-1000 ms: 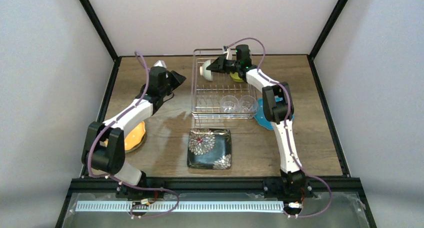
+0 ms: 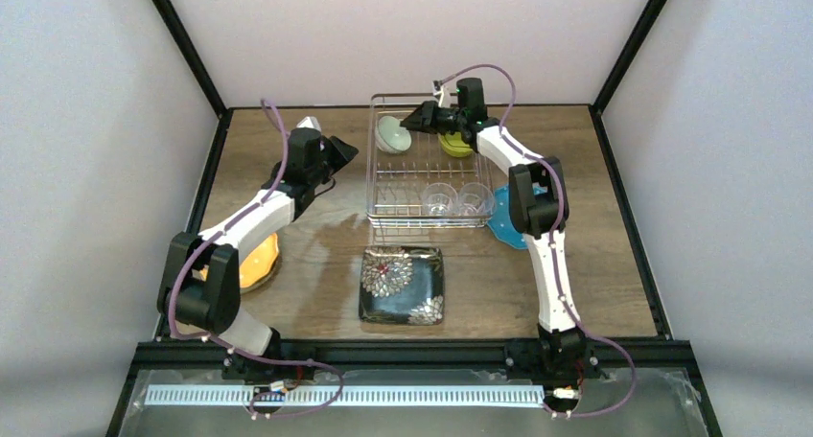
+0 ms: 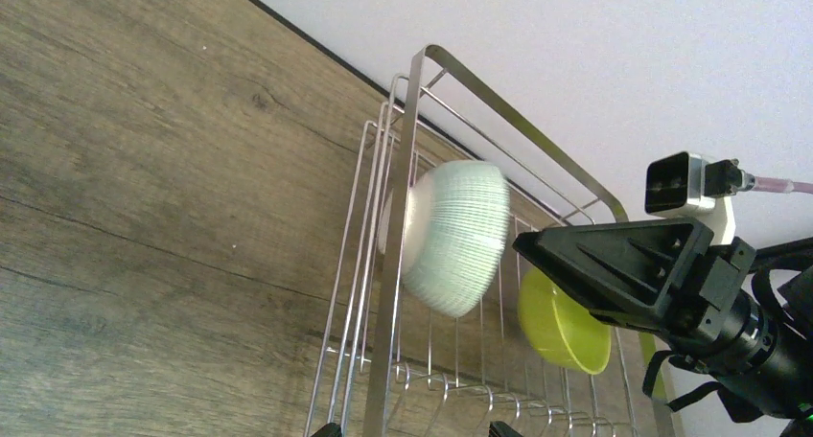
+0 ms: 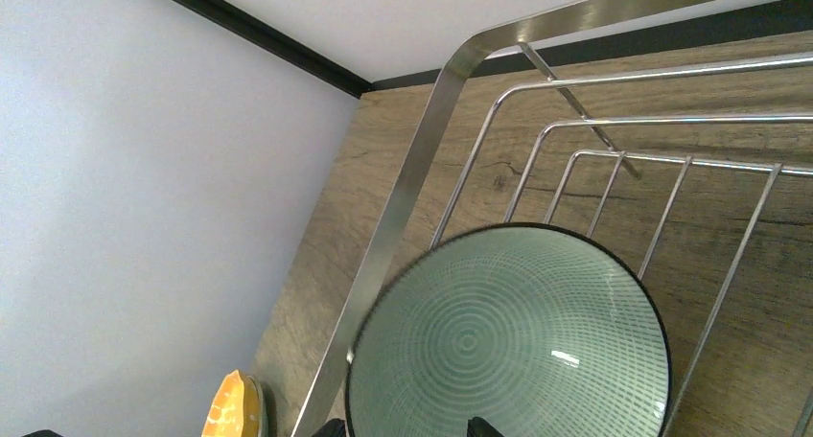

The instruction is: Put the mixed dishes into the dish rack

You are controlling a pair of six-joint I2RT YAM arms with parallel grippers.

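A wire dish rack [image 2: 373, 197] holds a pale green bowl [image 2: 391, 137] at its back left, a yellow-green bowl [image 2: 455, 148] behind my right arm, and two clear glasses [image 2: 439, 200] at the front. My right gripper [image 2: 410, 123] hovers just right of the pale bowl; its fingertips at the bottom of the right wrist view are apart, with nothing seen held. My left gripper [image 2: 345, 152] is over the table left of the rack; its fingertips show apart at the bottom edge of the left wrist view.
An orange dish [image 2: 257, 263] on another dish lies at the left, partly under my left arm. A blue dish [image 2: 506, 224] lies right of the rack, and a dark patterned square plate [image 2: 403, 293] in front of it. The table's back left is clear.
The pale green bowl has tipped over to show its inside to the top view. My right gripper has shifted slightly back and right. The left arm looks still.
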